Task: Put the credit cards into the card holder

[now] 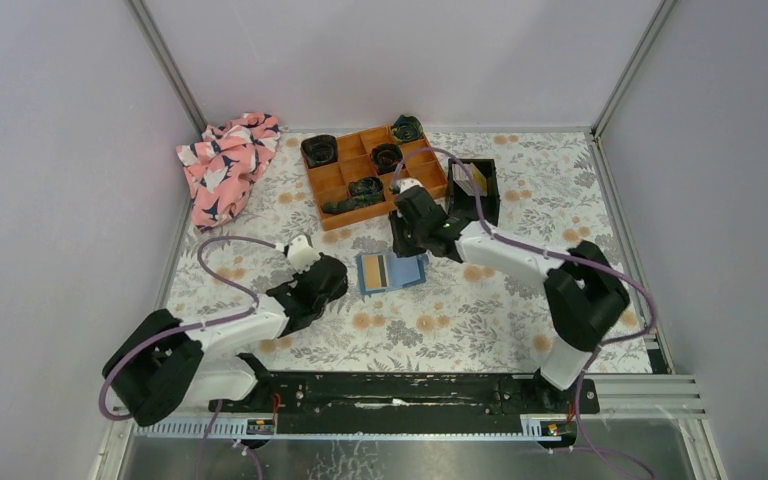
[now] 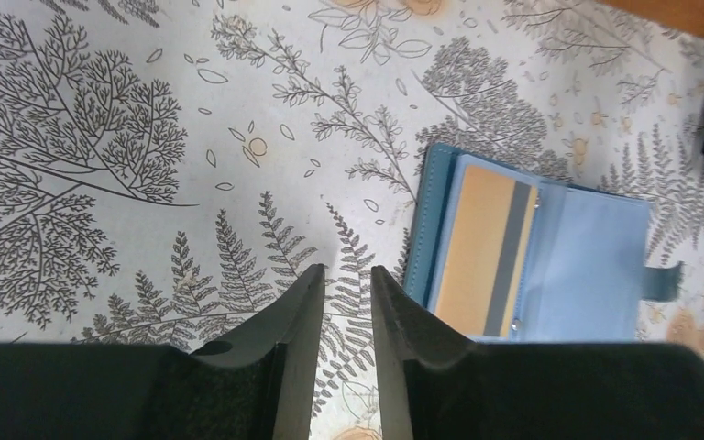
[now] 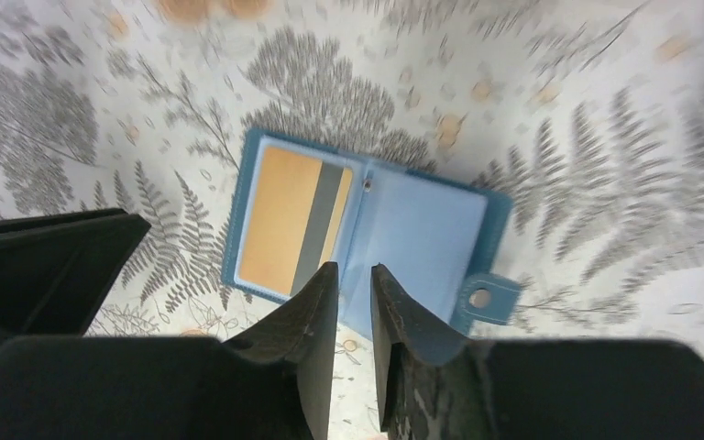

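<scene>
The open blue card holder lies flat on the table, with a tan, dark-striped card in its left half and a clear pale right half. My left gripper hovers just left of it, fingers slightly apart with nothing between them. My right gripper is raised over the holder, its fingers a little apart with nothing seen between them. In the right wrist view a black part of the left gripper shows at the left edge.
A black box with cards stands behind the right gripper, beside a wooden compartment tray holding dark items. A pink cloth lies at the back left. The front right of the table is clear.
</scene>
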